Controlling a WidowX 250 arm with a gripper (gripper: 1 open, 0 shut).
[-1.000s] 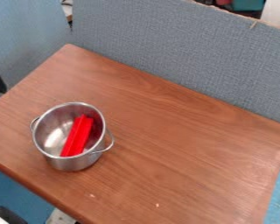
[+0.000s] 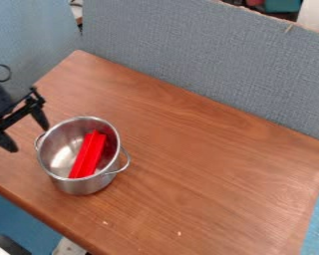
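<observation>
A steel pot point(image 2: 61, 175) with two wire handles stands at the lower left of the wooden table. A red elongated object point(image 2: 88, 153) lies inside it, leaning along the pot's length. My black gripper point(image 2: 24, 126) reaches in from the left edge, just above and left of the pot, apart from it. Its fingers are spread open, with nothing seen between them.
Grey padded panels point(image 2: 202, 70) border the table at the back and left. The middle and right of the table are mostly clear. A strip of blue tape point(image 2: 317, 221) lies at the right edge.
My gripper has come further into view from the left, moving right toward the pot. The pot and red object have not moved.
</observation>
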